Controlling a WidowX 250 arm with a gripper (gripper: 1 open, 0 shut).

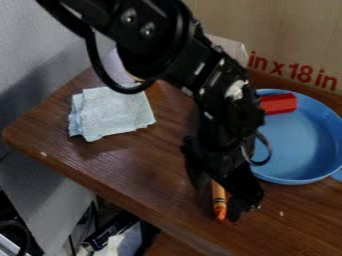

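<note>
The black arm reaches down from the top of the view to its gripper (218,195), which is low over the table's front right, around an orange crayon (219,208) lying on the wood. The arm hides part of that object, and whether the fingers grip it is unclear. A blue pan (306,145) sits to the right of the gripper, with a red object (275,102) at its upper left side.
A folded pale cloth (107,117) lies on the left of the wooden table (94,175). A cardboard box (287,40) stands behind. The table's left and front edges drop to the floor.
</note>
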